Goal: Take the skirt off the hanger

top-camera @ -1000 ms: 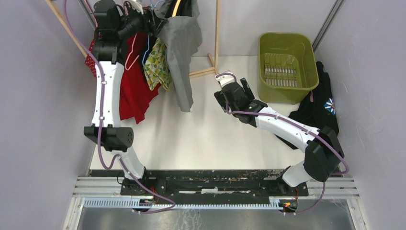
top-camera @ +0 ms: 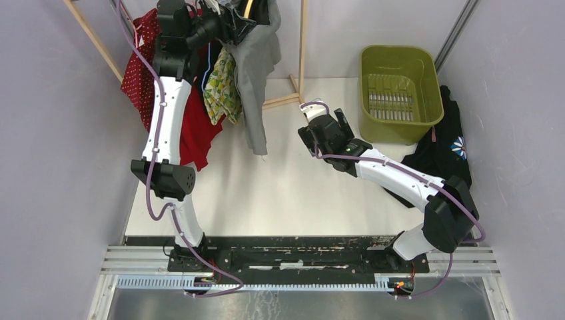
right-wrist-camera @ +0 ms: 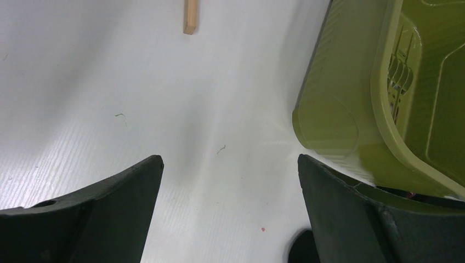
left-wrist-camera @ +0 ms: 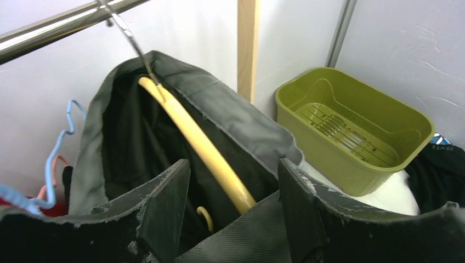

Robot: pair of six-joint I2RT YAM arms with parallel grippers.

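A grey garment (top-camera: 256, 80) hangs on the yellow wooden hanger (left-wrist-camera: 197, 139), whose metal hook (left-wrist-camera: 131, 41) reaches up to the rail (left-wrist-camera: 55, 27). My left gripper is open at the garment's top, with grey cloth and the hanger between and beyond its fingers in the left wrist view. My right gripper stands open over the bare floor beside the green bin (right-wrist-camera: 342, 98), holding nothing.
Red (top-camera: 200, 140) and leafy-print (top-camera: 220, 93) garments hang left of the grey one. A dark garment (top-camera: 453, 160) lies by the bin at right. The middle of the floor (top-camera: 280, 193) is clear.
In the top view my left arm has shifted right, further over the top of the grey garment and its hanger. The right arm has not moved.
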